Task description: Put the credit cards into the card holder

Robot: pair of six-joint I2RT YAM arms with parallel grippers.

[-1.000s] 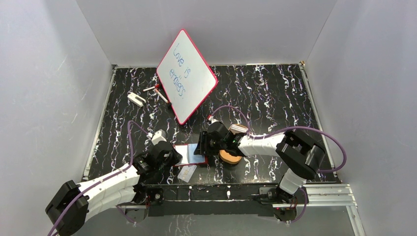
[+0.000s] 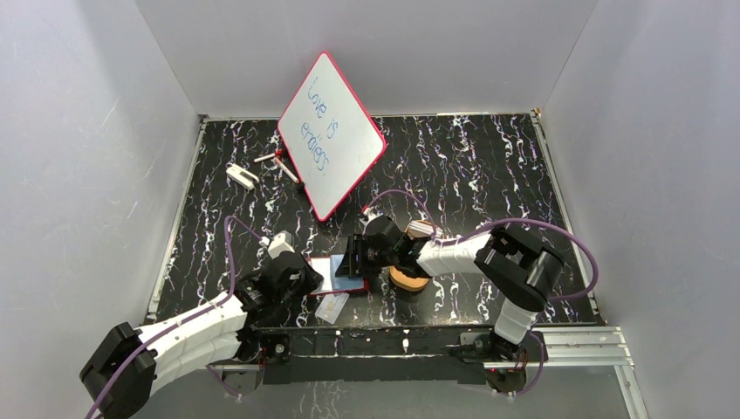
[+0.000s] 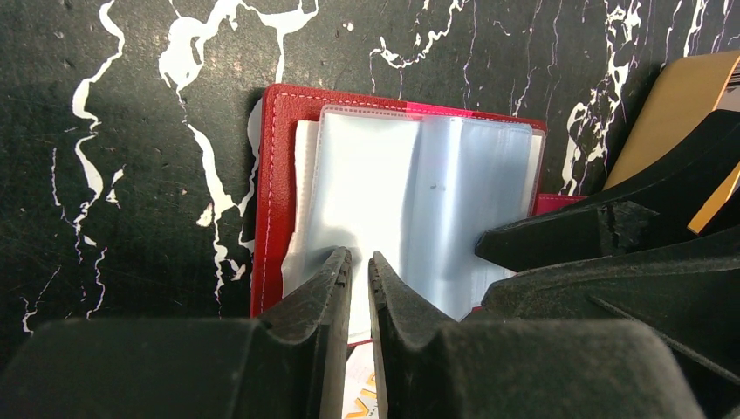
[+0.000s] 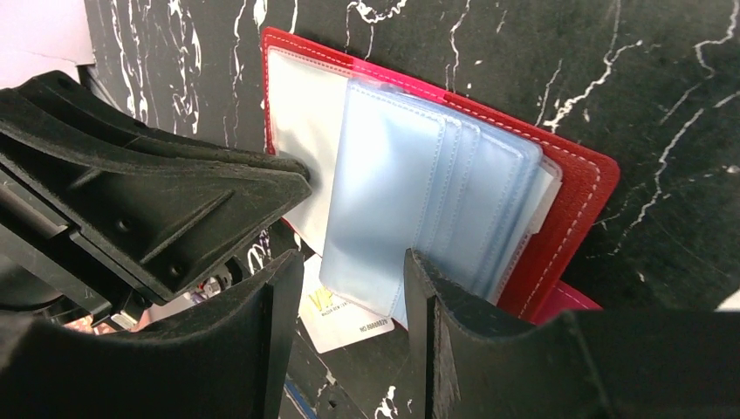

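Observation:
The red card holder [image 3: 276,192] lies open at the front middle of the table, showing a white page [image 4: 301,105] and blue clear sleeves [image 4: 384,192]. My left gripper is at the left of the holder, its fingertips close together on the white page; what is between them is hard to see. My right gripper hovers over the blue sleeves, part open, with nothing visible between its fingers. A white card [image 4: 336,319] lies just in front of the holder, partly under it in the views.
A tan round-edged object [image 3: 663,113] lies right of the holder, under the right arm. The whiteboard [image 2: 332,131], markers [image 2: 286,170] and a white eraser-like block [image 2: 242,176] are at the back left. The back right is clear.
My right gripper has shifted slightly to the left over the blue sleeves. My left gripper has barely moved.

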